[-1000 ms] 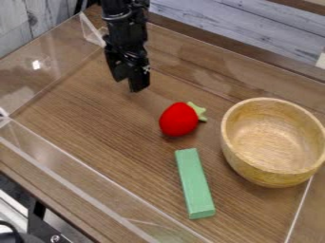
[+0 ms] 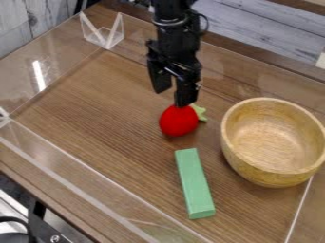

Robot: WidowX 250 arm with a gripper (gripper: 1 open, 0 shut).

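My black gripper [image 2: 173,85] is open, its fingers pointing down just above a red strawberry-like object [image 2: 178,121] with a green leafy top, on the wooden table [image 2: 76,142]. A green block [image 2: 193,183] lies lengthwise in front, and a yellow bowl [image 2: 272,142] sits at the right.
A clear, faint wireframe-like item [image 2: 105,28] stands at the back left. The left and middle-left of the table are mostly clear. A dark cable shows at the bottom left corner.
My gripper has moved right and toward the front, from the back left to just above the red object. The objects on the table look unmoved.
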